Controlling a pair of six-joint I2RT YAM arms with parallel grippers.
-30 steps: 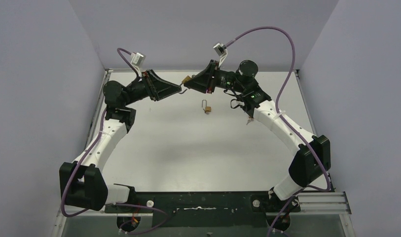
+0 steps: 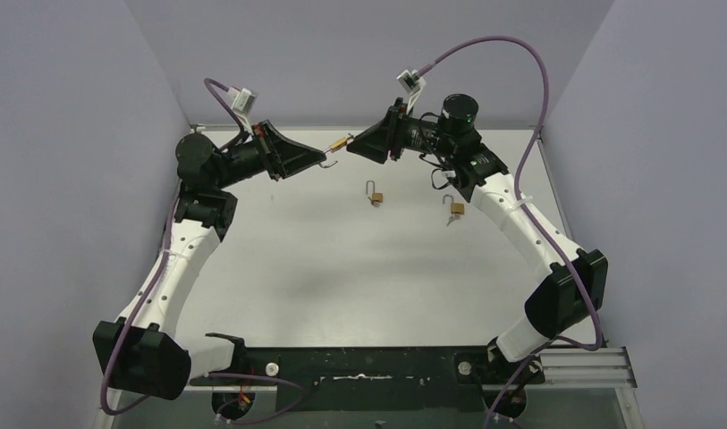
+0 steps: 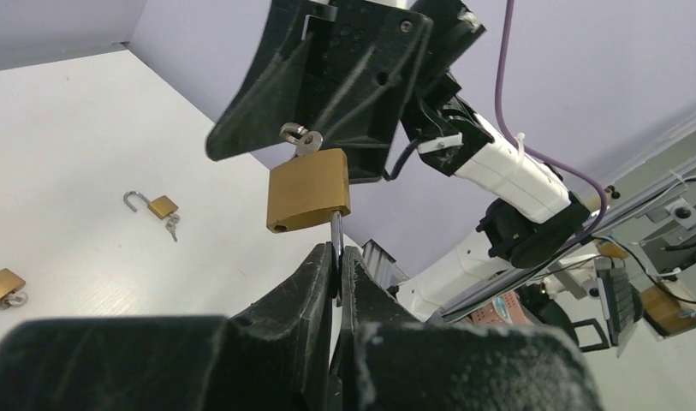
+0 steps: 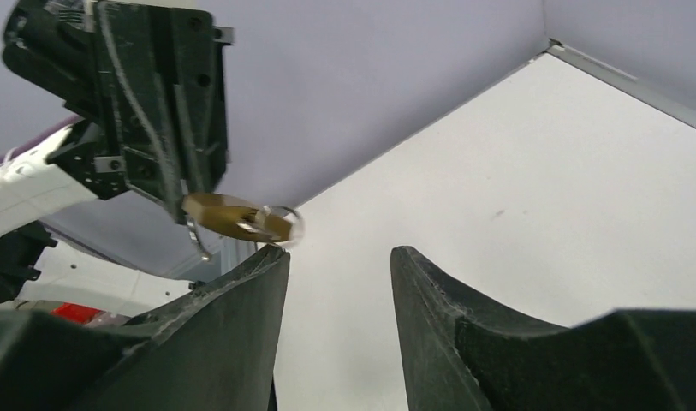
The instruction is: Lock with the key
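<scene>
A brass padlock (image 3: pixel 307 193) hangs in the air between the arms, its shackle pinched in my left gripper, which is shut on it. Keys (image 3: pixel 308 143) stand at the padlock's far end. In the right wrist view the padlock (image 4: pixel 233 218) is blurred, just beyond the fingers. My right gripper is parted with nothing between its fingertips, beside the padlock and keys; in the top view it (image 2: pixel 352 147) is at the padlock's right.
Two more padlocks with keys lie on the white table, one near the middle (image 2: pixel 376 197), one farther right (image 2: pixel 457 209). The front half of the table is clear.
My right gripper and arm have shifted up in the top view and sit apart from the padlock, which now shows more fully. The left arm has moved slightly left at the elbow.
</scene>
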